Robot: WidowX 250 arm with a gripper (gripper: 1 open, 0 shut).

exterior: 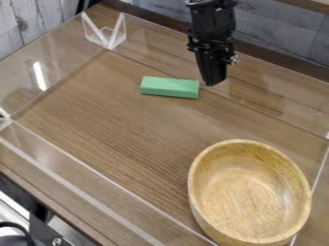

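My black gripper (211, 77) hangs from the top of the view, over the back middle of the wooden table (103, 135), its tip just right of and above a green block (168, 86). The tip looks shut, with nothing visible between the fingers. The block lies flat on the wood.
A large round tan bowl (248, 197) fills the front right. A clear, wire-like object (106, 31) stands at the back left. The front left and front middle of the table are bare. A clear wall runs along the table's left edge.
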